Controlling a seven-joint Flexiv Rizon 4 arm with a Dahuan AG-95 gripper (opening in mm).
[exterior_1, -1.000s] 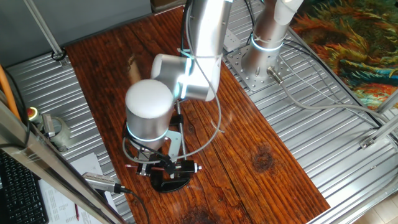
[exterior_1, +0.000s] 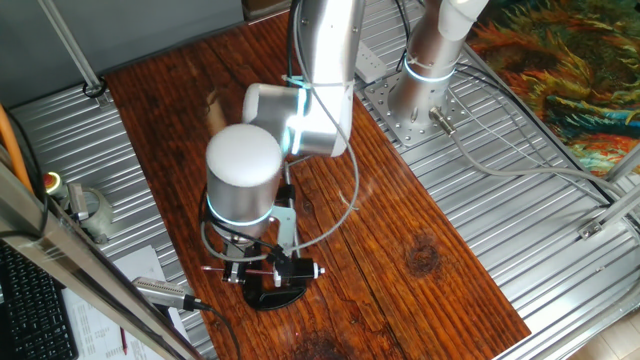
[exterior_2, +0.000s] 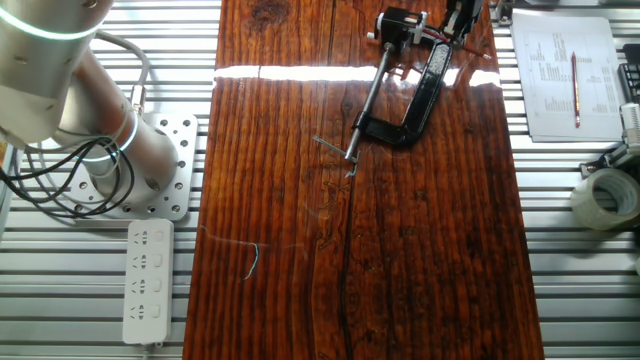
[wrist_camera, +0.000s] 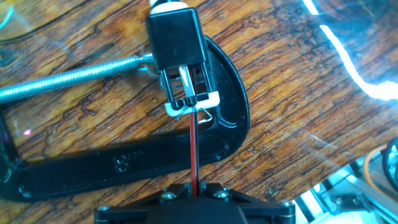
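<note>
In the wrist view, my gripper is at the bottom edge, shut on a slim red rod like a pencil (wrist_camera: 194, 146). The rod points away from me toward a black block (wrist_camera: 176, 40) with a white-edged open frame (wrist_camera: 213, 99). Its far end meets that frame; how deep it sits is unclear. Beneath them a black C-clamp (wrist_camera: 149, 158) with a threaded screw lies on the wooden board. In exterior view 2 the block (exterior_2: 396, 27), rod (exterior_2: 470, 48) and clamp (exterior_2: 432, 90) are at the top, with most of the gripper outside the picture.
The wooden board (exterior_2: 270, 300) is largely bare around the clamp. A power strip (exterior_2: 148, 280), a tape roll (exterior_2: 607, 198) and paper (exterior_2: 560, 75) lie off its sides. My arm's base (exterior_1: 412, 105) stands at the right in exterior view 1, and a cable loops beside my arm.
Compared with about a second ago, my arm's end has shifted slightly right in exterior view 1. The clamp and block look unmoved, and the rod remains in my gripper.
</note>
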